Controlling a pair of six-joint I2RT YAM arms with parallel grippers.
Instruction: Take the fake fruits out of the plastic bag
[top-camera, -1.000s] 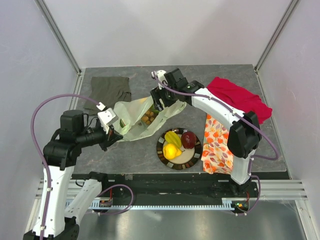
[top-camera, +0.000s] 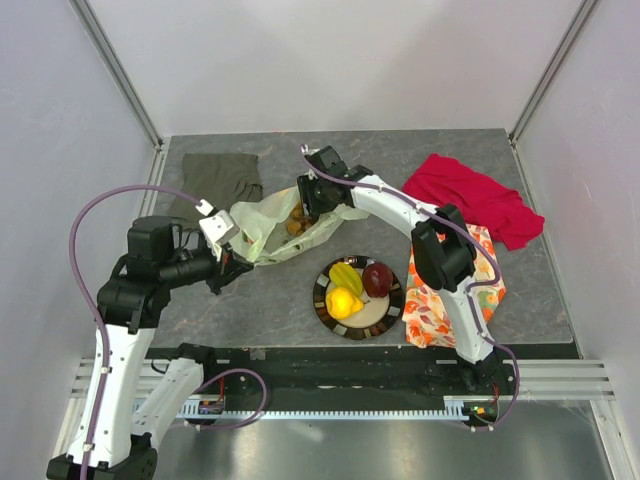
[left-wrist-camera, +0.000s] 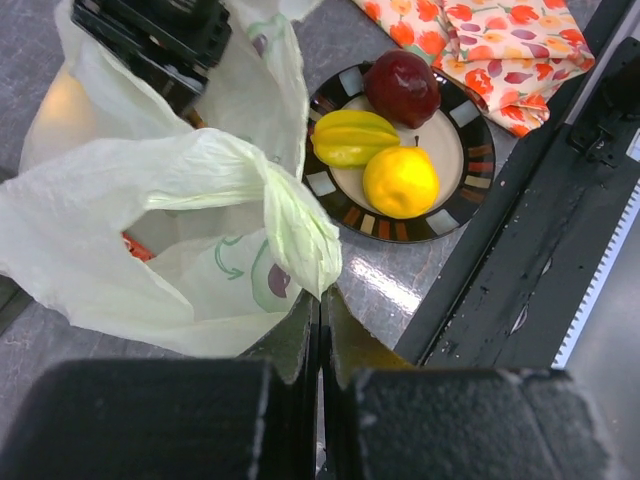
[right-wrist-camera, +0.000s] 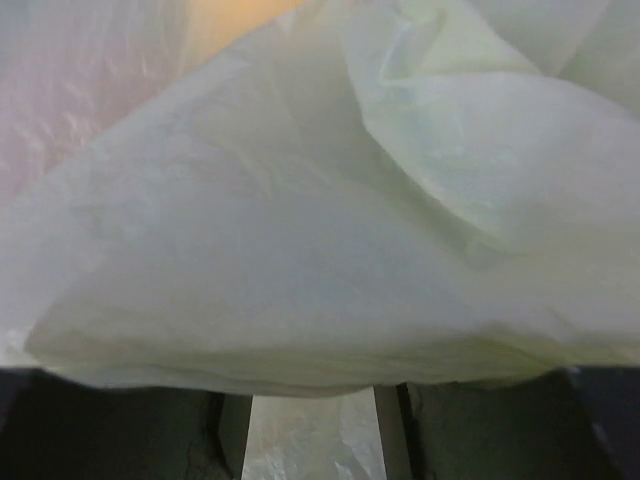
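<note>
The pale plastic bag (top-camera: 275, 245) lies open with brown fruit (top-camera: 298, 222) inside and a small red item (left-wrist-camera: 136, 247) glimpsed in the left wrist view. My left gripper is shut at the bag's near edge, pinching a twisted bit of its plastic. My right gripper is open inside the bag's opening, plastic filling its wrist view. A dark plate (top-camera: 332, 318) beside the bag holds a yellow starfruit (left-wrist-camera: 353, 137), a yellow lemon-like fruit (left-wrist-camera: 400, 182) and a dark red apple (left-wrist-camera: 400, 88).
A red cloth (top-camera: 470, 190) lies at the back right above a floral cloth (top-camera: 435, 315). An olive cloth (top-camera: 215, 170) lies at the back left. Bare table shows left of the plate.
My right gripper has shifted about the bag's back right, now further down over the fruit inside. My left gripper has moved slightly, with the bag's near edge.
</note>
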